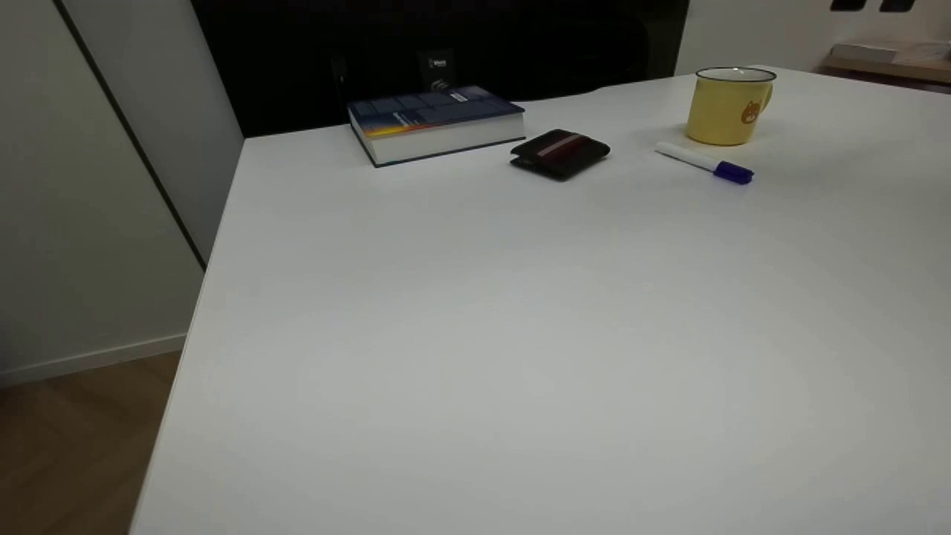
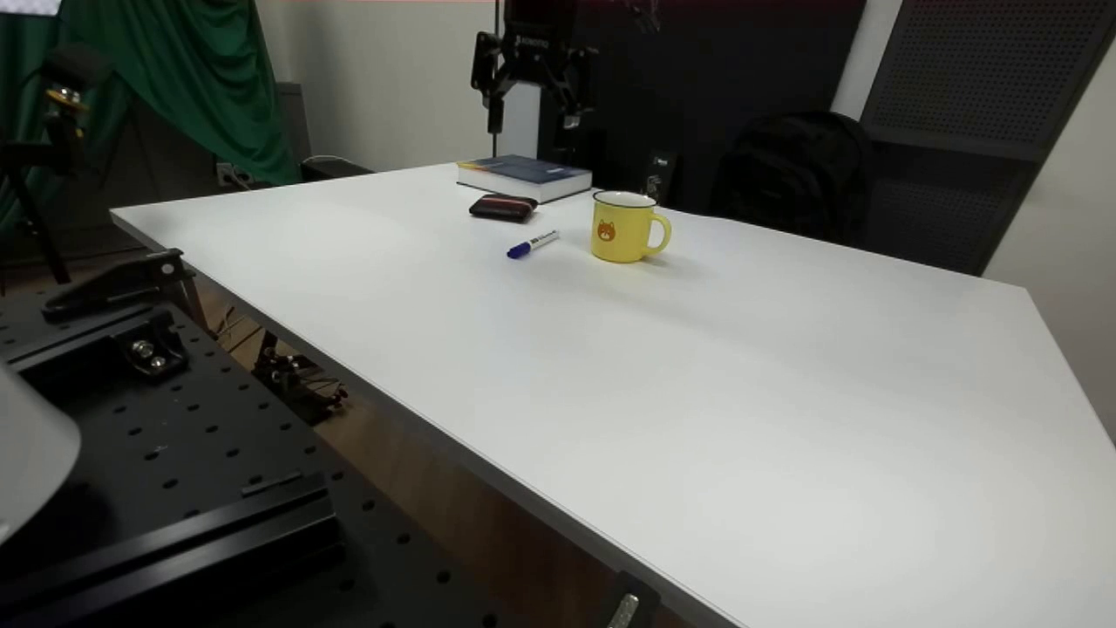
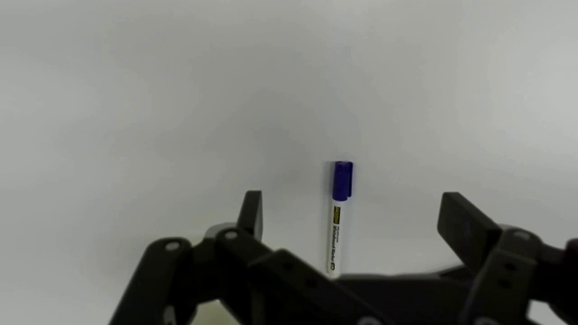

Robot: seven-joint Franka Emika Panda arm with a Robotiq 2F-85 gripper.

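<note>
A whiteboard marker (image 3: 336, 227) with a blue cap lies flat on the white table. In the wrist view my open gripper has its fingers (image 3: 250, 214) to either side of the marker, well apart from it, with nothing held. Exterior view 2 shows the gripper (image 2: 533, 117) raised high above the tabletop; only its dark fingertips (image 1: 847, 4) enter the top right of exterior view 1. Close to the marker stands a yellow mug (image 2: 622, 230), upright, with a bear face on it. The gripper hides the marker's lower end in the wrist view.
A dark folded wallet (image 1: 562, 155) lies left of the marker in exterior view 1. Beyond it is a thick blue book (image 1: 437, 120) near the table's edge. Most of the white table (image 2: 670, 419) is bare.
</note>
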